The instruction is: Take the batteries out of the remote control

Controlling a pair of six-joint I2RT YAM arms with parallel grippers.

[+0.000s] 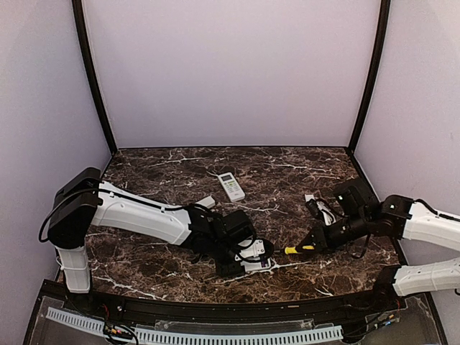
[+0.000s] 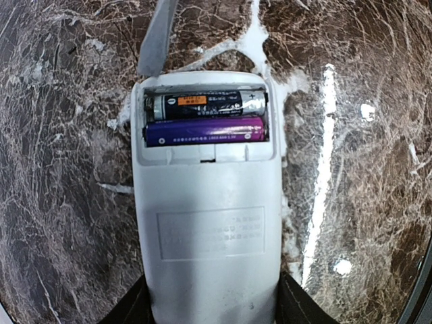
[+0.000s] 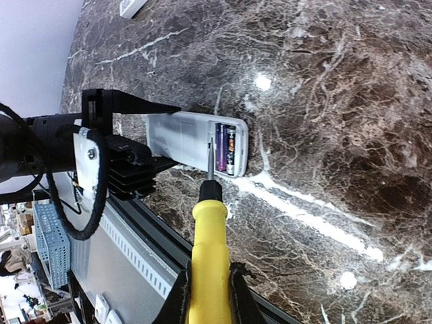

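A white remote lies back side up, and my left gripper is shut on its sides at the end away from the battery bay. Side by side in the uncovered bay sit a black battery and a purple battery. My right gripper is shut on the yellow handle of a screwdriver. In the left wrist view, the screwdriver's blade reaches in from the top, its tip near the remote's top left corner. Whether it touches the remote, I cannot tell.
Another white remote lies face up at the back middle of the marble table. A small white piece rests by the right arm, and a white object is partly hidden behind the left arm. The back of the table is largely clear.
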